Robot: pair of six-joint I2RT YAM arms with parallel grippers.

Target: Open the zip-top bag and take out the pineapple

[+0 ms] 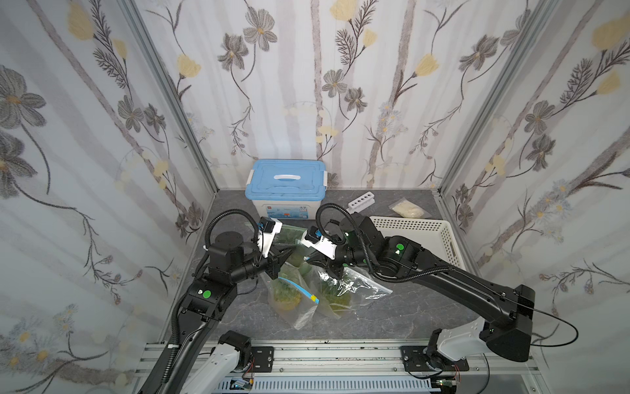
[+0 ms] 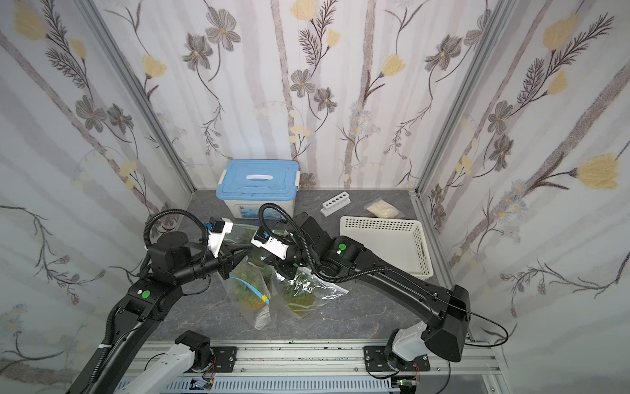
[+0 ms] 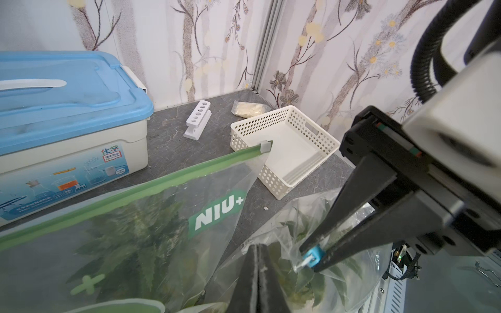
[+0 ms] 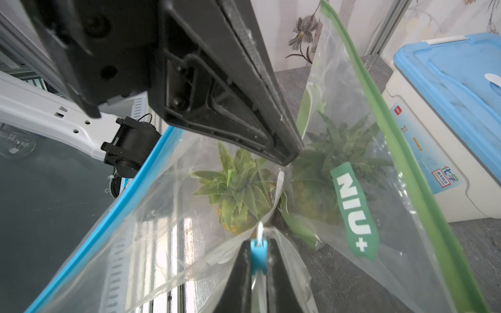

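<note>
My right gripper is shut on the blue slider (image 4: 259, 254) at a clear zip bag's edge. My left gripper is shut, nothing between its fingers, apart from the slider and to its left. Its fingers (image 4: 245, 99) stand in front of the bags in the right wrist view. One leafy pineapple (image 4: 234, 195) shows through clear plastic beside a blue zip strip (image 4: 112, 211). Another pineapple (image 4: 334, 177) is inside the green-topped NIU+ bag (image 3: 156, 208). From above, a clear bag (image 1: 354, 289) lies below the right gripper; arms hide parts of the bags.
A blue-lidded box (image 1: 286, 187) stands at the back. Behind and right are a white rack (image 3: 198, 120), a small packet (image 3: 250, 108) and a perforated white basket (image 3: 284, 146). Bare grey tabletop lies at the front right.
</note>
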